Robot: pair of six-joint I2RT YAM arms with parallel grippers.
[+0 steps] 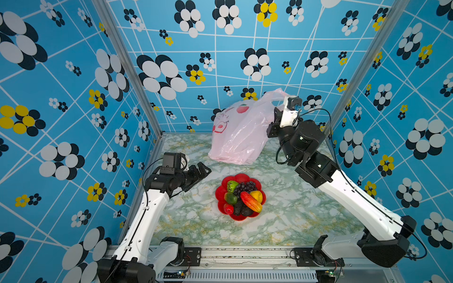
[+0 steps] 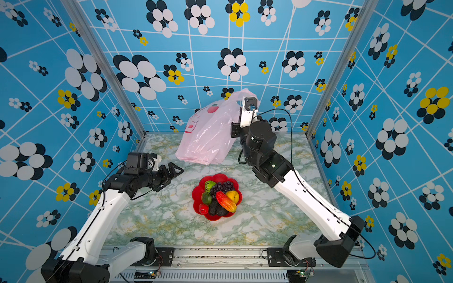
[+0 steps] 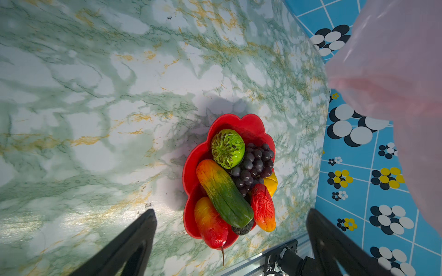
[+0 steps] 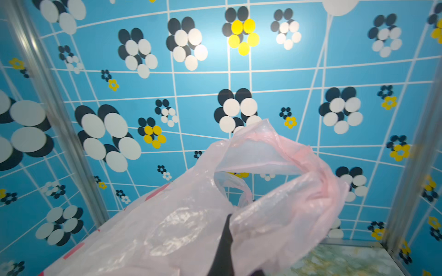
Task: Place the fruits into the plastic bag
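Observation:
A pale pink plastic bag (image 1: 238, 134) with red print hangs stretched out above the back of the table, its upper part at my right gripper (image 1: 274, 128). In the right wrist view the dark fingers (image 4: 224, 250) are closed, with the bag's film bunched at them and a handle loop arching above. The fruits lie heaped in a red scalloped bowl (image 1: 220, 193): dark grapes (image 2: 221, 188), a green round fruit (image 3: 228, 148), a long green-orange fruit (image 3: 225, 193), a red-orange one (image 2: 226, 201) and several others. Left of the bowl, my left gripper (image 1: 198, 178) is open and empty.
Bare marbled table (image 1: 306, 212) lies right of the bowl and in front of it. Patterned blue walls (image 1: 226, 61) close in the back and sides. The bag's lower edge hangs in the air above the table behind the bowl.

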